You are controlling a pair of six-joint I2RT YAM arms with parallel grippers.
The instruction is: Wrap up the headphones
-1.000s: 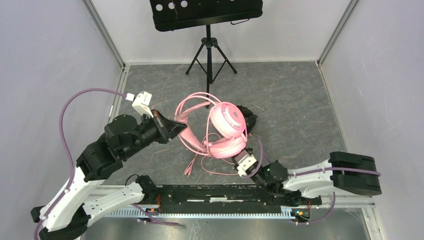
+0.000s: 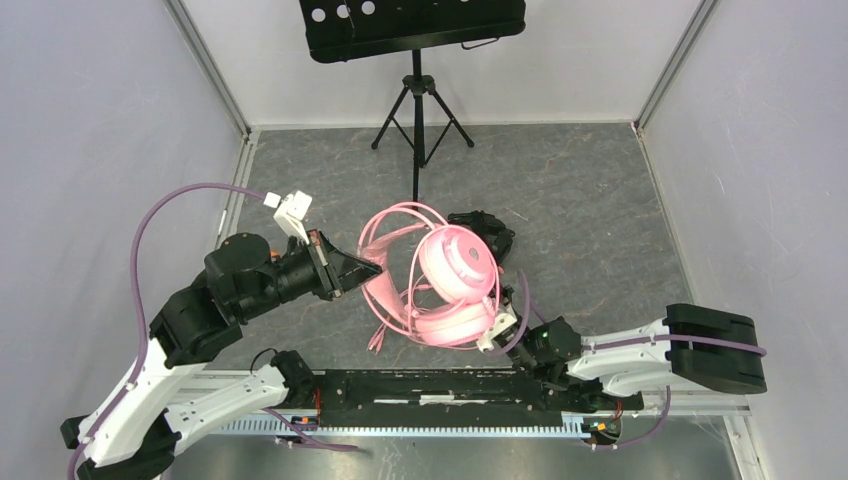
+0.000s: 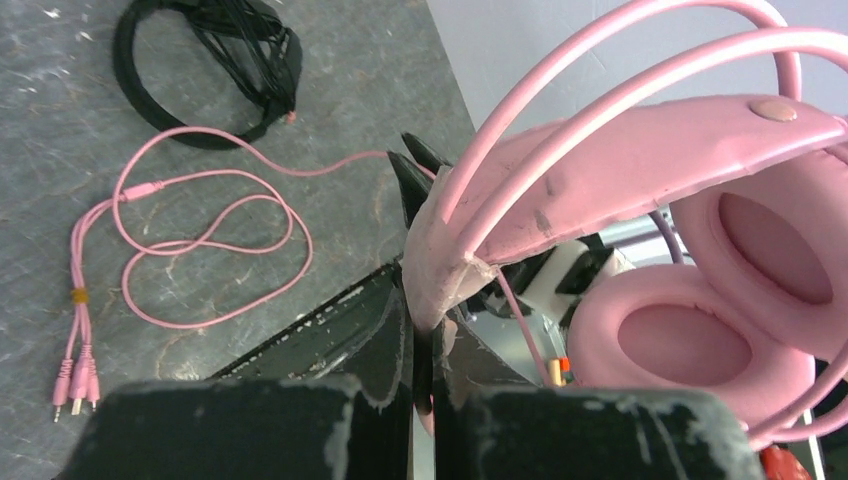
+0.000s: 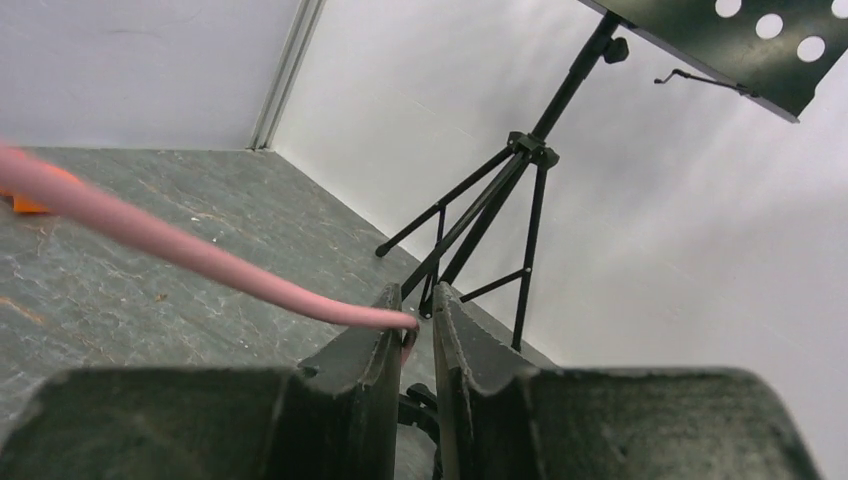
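Pink headphones (image 2: 455, 262) hang in the air, held at the padded headband (image 3: 640, 160) by my left gripper (image 2: 365, 272), which is shut on it. In the left wrist view both ear cups (image 3: 690, 340) are at the right, and the pink cable (image 3: 190, 325) lies in loose loops on the floor with its plugs. My right gripper (image 2: 500, 318) is at the lower right of the headphones, partly hidden. In the right wrist view a pink cable (image 4: 250, 280) runs to its fingertips; whether it is gripped is unclear.
A black coiled cable bundle (image 2: 480, 230) lies behind the headphones. A music stand (image 2: 418, 110) stands at the back. Walls bound both sides; the grey floor is clear around the middle right.
The headphones and my left gripper have moved slightly down and right.
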